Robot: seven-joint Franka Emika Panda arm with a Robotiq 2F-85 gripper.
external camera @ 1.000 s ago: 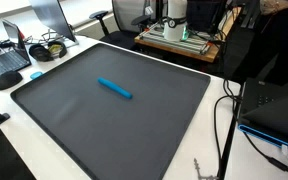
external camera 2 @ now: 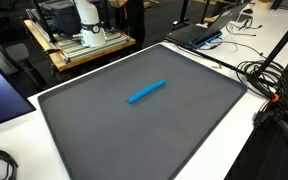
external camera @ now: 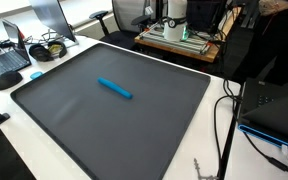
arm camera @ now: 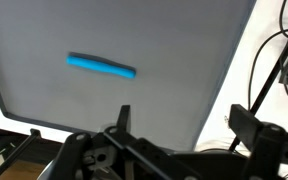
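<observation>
A blue stick point(external camera: 114, 89) lies flat on a dark grey board point(external camera: 84, 125), which has a black border. Exterior view 2 shows the same blue stick point(external camera 2: 146, 92) towards the far half of the board point(external camera 2: 174, 135), with bare surface around it. Seen from the wrist, the stick point(arm camera: 101, 66) is at upper left, apart from my gripper. The two fingers stand wide apart at the bottom of that view, and the grey board, its edge and a strip of white table show between them. Neither exterior view shows the gripper.
Apart from the stick, the board is clear. Cables point(external camera: 219, 110) run over the white table on its right in exterior view 1. Beyond its far left corner are electronics point(external camera: 6, 65) and a small blue round item point(external camera: 37, 75). A wooden stand point(external camera: 179, 42) lies behind.
</observation>
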